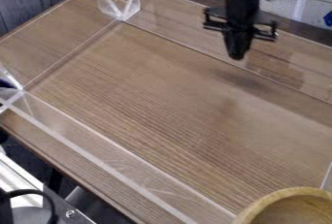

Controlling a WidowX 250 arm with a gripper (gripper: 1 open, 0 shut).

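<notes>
The black robot gripper (238, 42) hangs at the top right over the wooden table (155, 102), pointing down, its fingertips close together. Nothing shows between them. A faint shadow lies on the wood beneath it. The fingertips are small and somewhat blurred in this view.
A wooden bowl (267, 208) sits at the bottom right corner. Clear plastic strips run along the table's left and back parts. Black hardware (26, 211) is at the lower left. The middle of the table is bare.
</notes>
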